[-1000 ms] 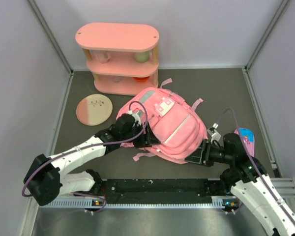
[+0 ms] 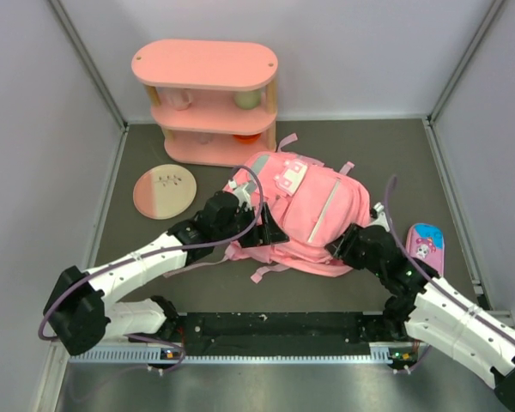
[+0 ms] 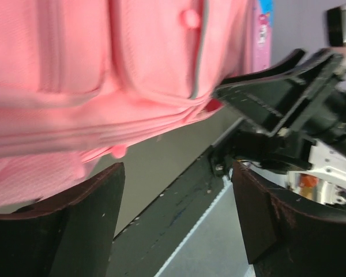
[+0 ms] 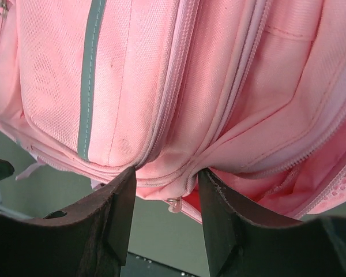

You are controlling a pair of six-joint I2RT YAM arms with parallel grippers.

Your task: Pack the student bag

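The pink student bag (image 2: 319,215) lies on its back in the middle of the floor, straps spread. My left gripper (image 2: 262,232) hangs over its lower left side, part open; in the left wrist view its fingers show with a gap between them. My right gripper (image 2: 339,245) is at the bag's lower right; in the right wrist view its fingertips (image 4: 210,190) reach down at a zipper edge with a small pull (image 4: 175,205) and pink fabric lies between them. Whether they grip it I cannot tell.
A pink pencil case (image 2: 425,253) lies at the right. A round plate (image 2: 164,190) lies at the left. A pink three-tier shelf (image 2: 204,60) with cups stands at the back left.
My right gripper has moved up and back along the bag's right side. The left gripper has shifted slightly right, and the bag's lower edge has moved up a little.
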